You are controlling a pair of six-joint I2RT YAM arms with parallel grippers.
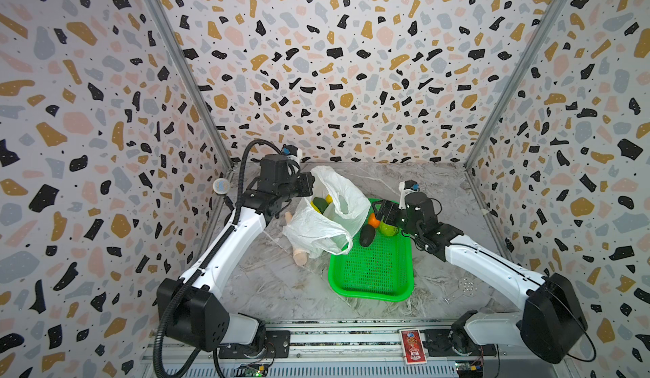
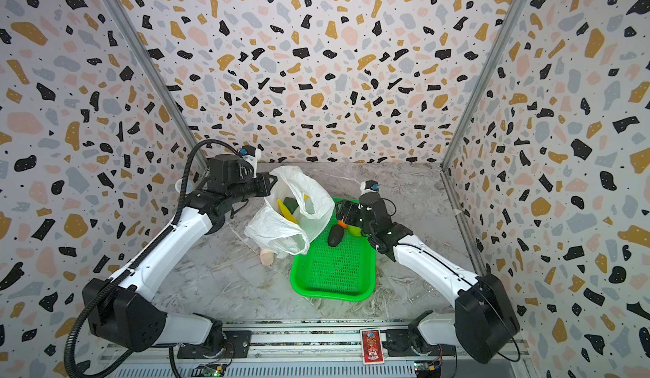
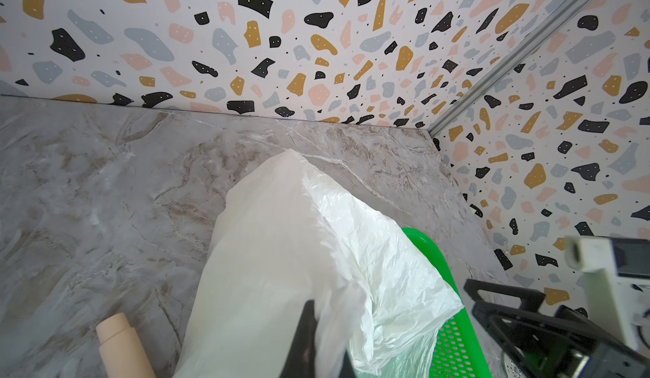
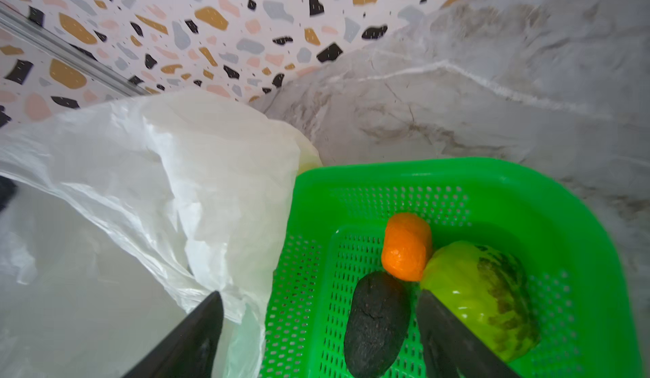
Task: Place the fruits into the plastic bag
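Observation:
A white plastic bag [image 1: 348,198] stands with its mouth open. Its rim is pinched by my left gripper, which is shut on it. Inside the bag show a yellow fruit [image 2: 287,212] and a dark green one [image 2: 291,204]. Over the green basket [image 1: 371,295], my right gripper stands open with nothing between its fingers. Below it in the right wrist view are a dark avocado-like fruit [image 4: 377,323], a small orange fruit [image 4: 406,246] and a round yellow-green fruit [image 4: 477,296]. The gripper is above them, apart.
A beige cylindrical object [image 3: 124,347] lies on the table left of the bag, partly under it in the top views. The bag overlaps the basket's left edge. The basket's front half is empty, and the marble table [image 1: 467,202] to its right is mostly clear.

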